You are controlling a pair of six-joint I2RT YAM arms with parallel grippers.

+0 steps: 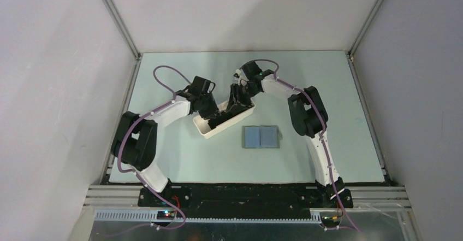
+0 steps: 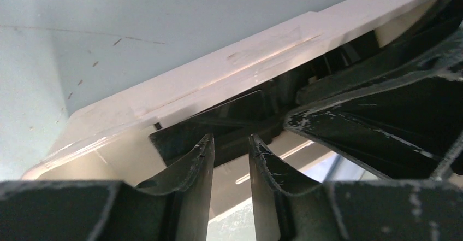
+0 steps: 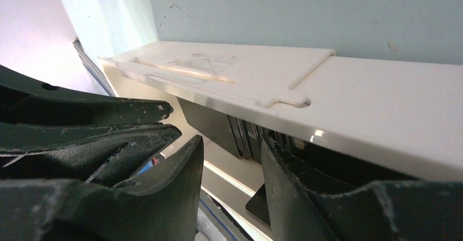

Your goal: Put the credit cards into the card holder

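Observation:
A long white tray [image 1: 203, 127] stands mid-table with dark cards [image 1: 221, 119] inside. In the left wrist view a black card [image 2: 235, 121] leans along the tray wall, beyond the fingertips of my left gripper, which stand apart with nothing clearly held. My right gripper is parted over the tray too. Several dark cards on edge [image 3: 213, 123] show past its fingertips, and another dark card [image 3: 259, 205] appears lower down, partly hidden by a finger. The blue-grey card holder [image 1: 261, 137] lies flat and open in front of the tray.
Both grippers work close together over the tray; the right gripper's black fingers [image 2: 349, 110] crowd the left wrist view. Bare table [image 1: 218, 164] lies in front of the tray and around the holder.

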